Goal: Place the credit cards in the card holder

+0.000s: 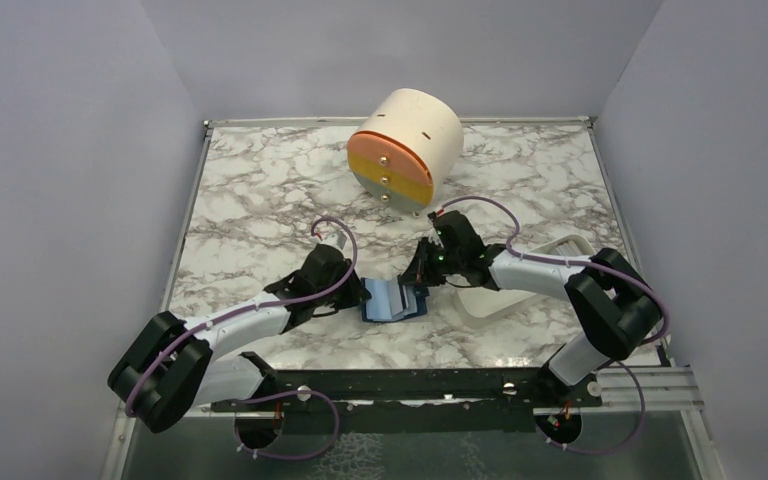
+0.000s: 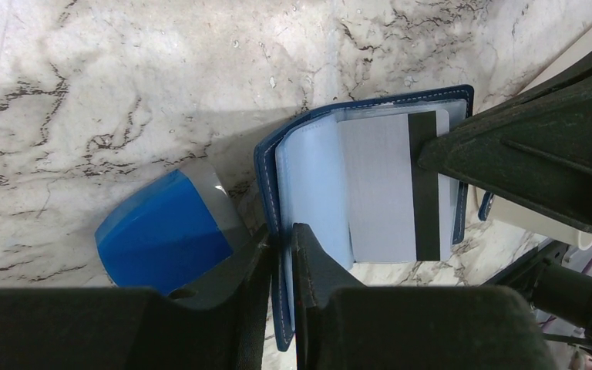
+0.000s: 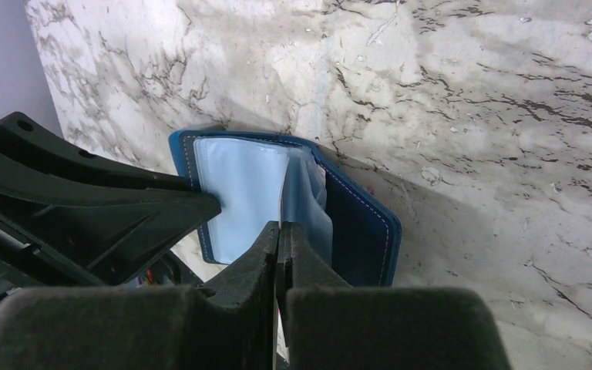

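Note:
The navy card holder [image 2: 268, 173] lies open on the marble table, with pale blue pages. A white card with a black stripe [image 2: 378, 185] lies on it in the left wrist view. My left gripper is at the holder's left edge, its fingertips close together there; whether they grip the edge is unclear. My right gripper is shut at the middle of the holder, where a thin pale edge runs up from between its fingers; whether that is card or page I cannot tell. A blue object [image 2: 162, 231] shows beside the holder in the left wrist view.
A white tray [image 1: 500, 308] lies right of the holder under the right arm. A white drum with coloured drawers [image 1: 410, 135] stands at the back. The table is clear at back left and back right.

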